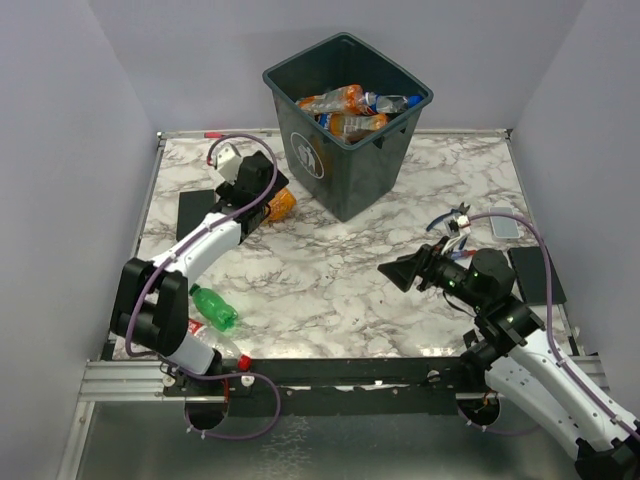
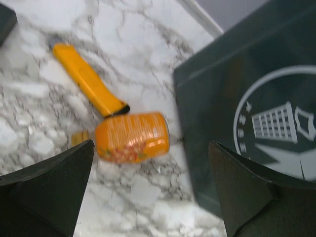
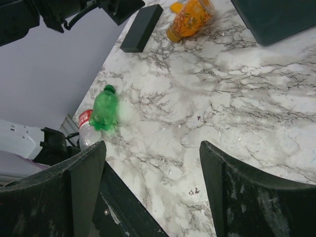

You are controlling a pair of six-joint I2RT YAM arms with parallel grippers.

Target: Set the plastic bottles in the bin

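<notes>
An orange bottle lies on the marble table against the bin's base, beneath my open left gripper, whose fingers are empty; the right wrist view also shows the bottle (image 3: 191, 19). A green bottle (image 1: 214, 306) and a clear bottle with red label and cap (image 1: 216, 343) lie at the near left. The dark bin (image 1: 340, 175) at the back holds several bottles (image 1: 330, 103). My right gripper (image 1: 405, 271) stands open above the right side of the table, with nothing in it.
A yellow-handled tool (image 2: 81, 74) lies beside the orange bottle. A black block (image 3: 140, 30) is at the left. Tools, a pale pad (image 1: 504, 223) and a black pad (image 1: 538, 276) lie on the right. The table's centre is clear.
</notes>
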